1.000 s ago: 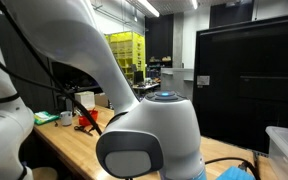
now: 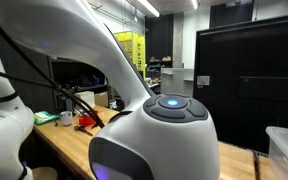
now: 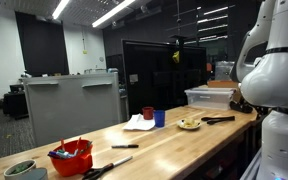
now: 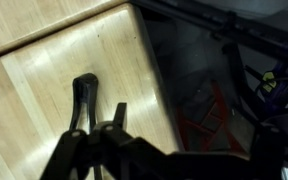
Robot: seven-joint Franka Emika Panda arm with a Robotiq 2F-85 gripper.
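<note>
In the wrist view my gripper is open, its two dark fingers wide apart at the bottom of the frame with nothing between them. It hangs above the edge of the wooden table point(image 4: 124, 70), with the table corner at the top. A black-handled tool point(image 4: 85, 92) lies on the wood to the left of the fingers, its lower part cut off. A dark tool point(image 3: 221, 120) also lies at the table's right end in the second exterior view; I cannot tell whether it is the same one. My arm hides the gripper in the first exterior view.
Along the table are a plate point(image 3: 189, 124), a blue cup point(image 3: 159, 118), a red mug point(image 3: 148, 112), a white cloth point(image 3: 139, 122) and a filled red basket point(image 3: 71, 158). A clear plastic tub point(image 3: 211, 98) stands behind. Past the table edge is dark floor with a red frame point(image 4: 209, 122).
A blue object at its lower right no longer shows.
</note>
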